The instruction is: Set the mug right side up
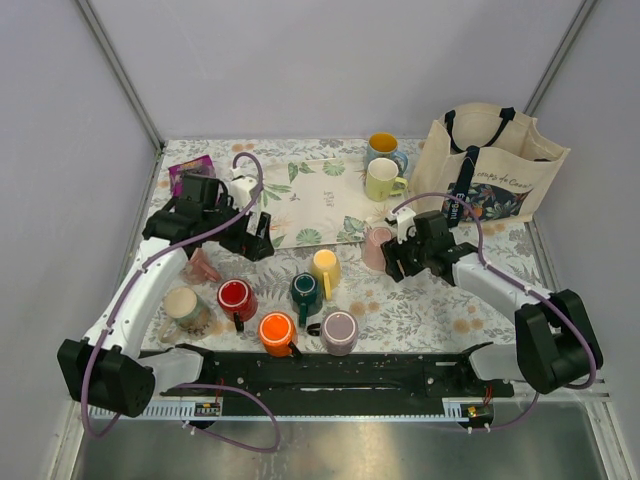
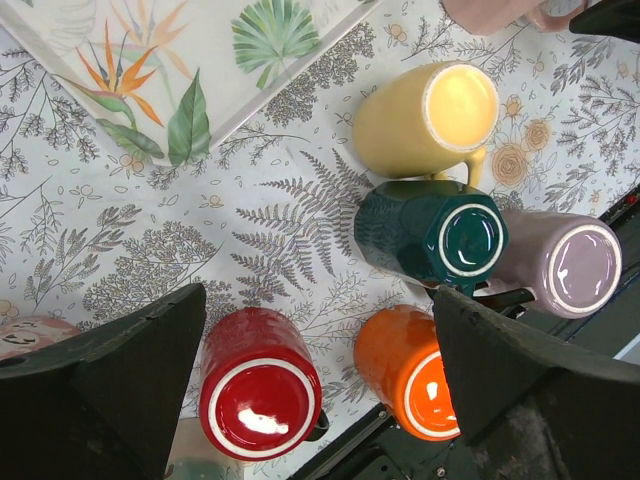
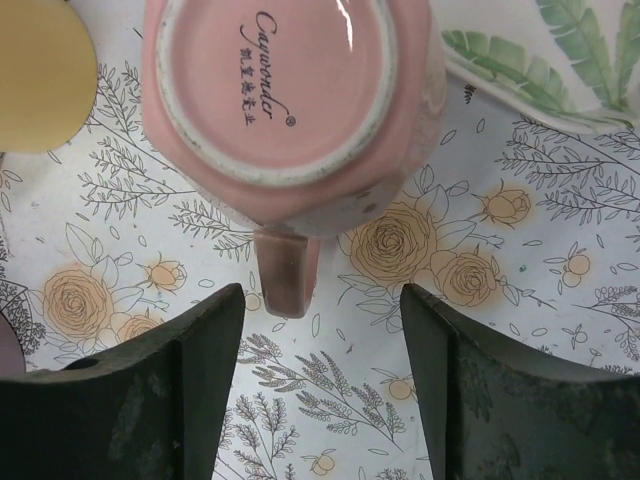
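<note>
A pink mug [image 1: 378, 245] [image 3: 285, 100] stands upside down at the right of centre, its base up and its handle [image 3: 285, 280] pointing toward my right gripper [image 1: 400, 258]. That gripper hangs at the handle, fingers apart with the handle between them. My left gripper [image 1: 245, 232] stands open above the left of the table, over the red mug [image 2: 258, 390], holding nothing. Yellow [image 1: 325, 270], teal [image 1: 305, 295], orange [image 1: 278, 335] and lilac [image 1: 340, 330] mugs lie or stand near the front.
A patterned tray [image 1: 310, 190] covers the back middle; green [image 1: 383, 178] and blue [image 1: 385, 148] mugs stand at its right end. A canvas bag [image 1: 500, 185] fills the back right. The front right of the table is clear.
</note>
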